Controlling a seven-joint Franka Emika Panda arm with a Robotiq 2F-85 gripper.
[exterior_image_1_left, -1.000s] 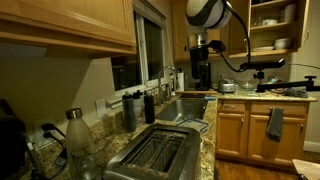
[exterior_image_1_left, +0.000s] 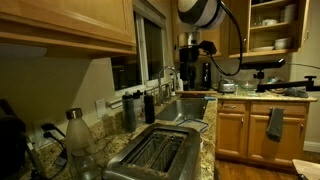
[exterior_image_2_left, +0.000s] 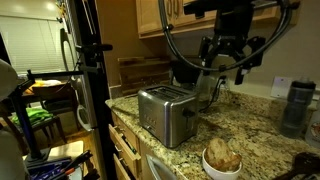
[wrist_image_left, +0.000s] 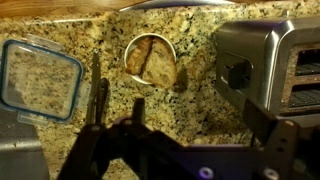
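My gripper hangs above the counter, its dark fingers spread apart at the bottom of the wrist view, nothing seen between them. Below lies a white bowl (wrist_image_left: 128, 50) holding pieces of bread (wrist_image_left: 160, 65). To the bowl's right in that view is a silver toaster (wrist_image_left: 235, 80) with dark slots. Exterior view 2 shows the gripper (exterior_image_2_left: 222, 62) up over the area behind the toaster (exterior_image_2_left: 165, 115) and bread (exterior_image_2_left: 221, 154), well clear of both. In exterior view 1 the gripper (exterior_image_1_left: 188, 65) is beyond the toaster (exterior_image_1_left: 150, 155).
A clear container with a blue rim (wrist_image_left: 40, 76) and a long black utensil (wrist_image_left: 97, 90) lie left of the bowl. Bottles (exterior_image_1_left: 149, 107) stand along the wall near the sink (exterior_image_1_left: 183, 108). Bare granite (wrist_image_left: 165, 115) shows between bowl and toaster.
In exterior view 1 the arm has shifted a little left and closer to the camera. The toaster and the bottles have stayed in place.
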